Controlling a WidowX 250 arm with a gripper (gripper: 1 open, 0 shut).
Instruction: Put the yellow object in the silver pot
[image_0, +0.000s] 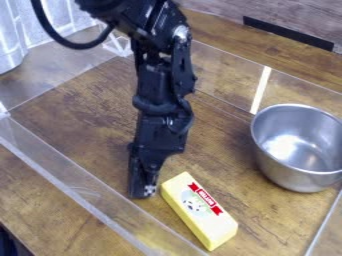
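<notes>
The yellow object (199, 210) is a box-like block with a red-and-white label, lying flat near the front of the table. To its upper right stands the silver pot (297, 147), upright, its visible inside bare. My black gripper (144, 188) points down just left of the yellow object's upper left end, low over the table. Whether its fingertips touch the object or the table I cannot tell. The yellow object lies beside the gripper, not visibly held. The dark fingers blend together, so their spread is unclear.
A clear raised edge (83, 184) runs diagonally along the left front, close to the gripper and the yellow object. Brown wooden table (221, 135) lies bare between the arm and the pot. A whitish, ribbed item (40, 28) fills the upper left corner.
</notes>
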